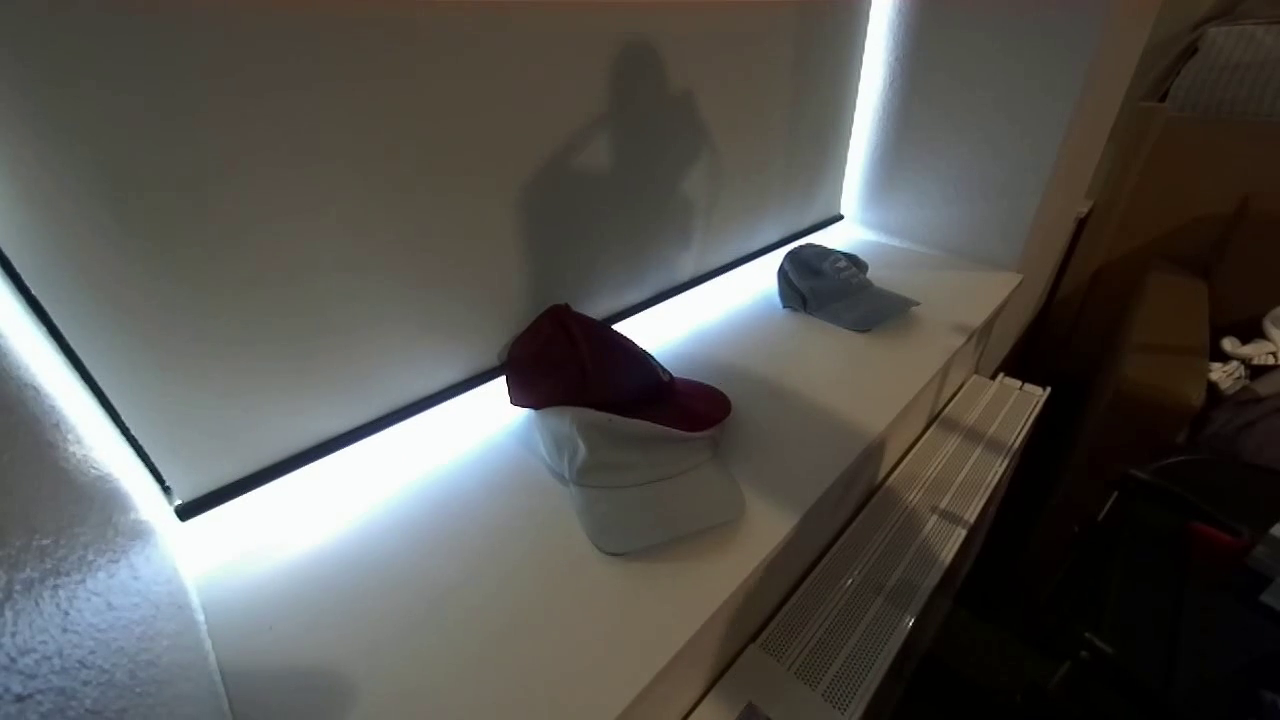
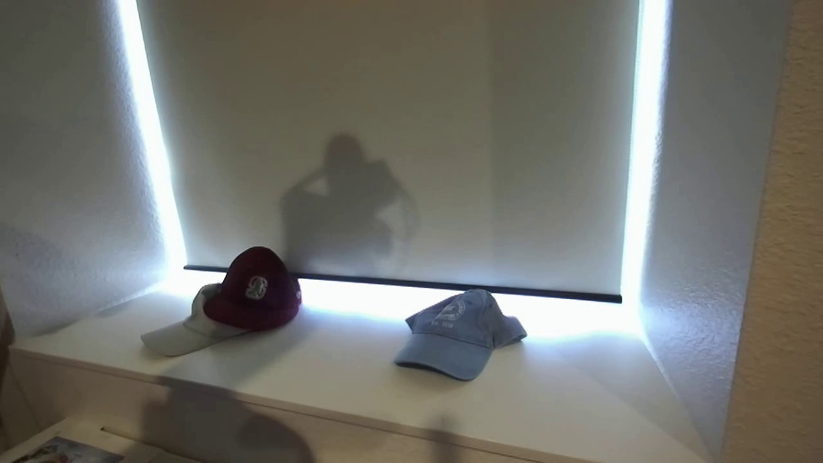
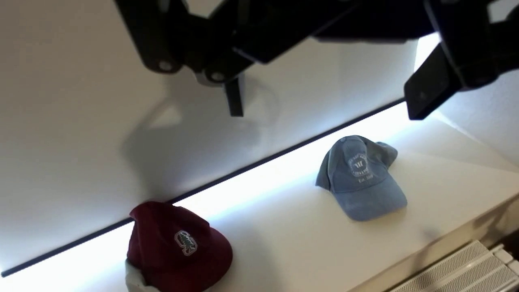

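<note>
A maroon cap [image 1: 588, 366] with a tree emblem rests on top of a pale cap [image 1: 654, 480]; the lower one is mostly hidden in the wrist view. Apart from them, a blue-grey cap [image 2: 455, 332] sits on the white sill, its bill toward the sill's front edge. My gripper spreads across the top of the wrist view. Its dark fingers [image 3: 430, 85] stand wide apart, with only blind and sill seen between them. Neither exterior view shows it.
The sill [image 2: 347, 378] has bare room between the stacked caps and the blue-grey cap. Behind it hangs a lowered blind [image 1: 360, 240] with a dark bottom bar. A slotted radiator [image 1: 888, 552] runs along the front, below the sill.
</note>
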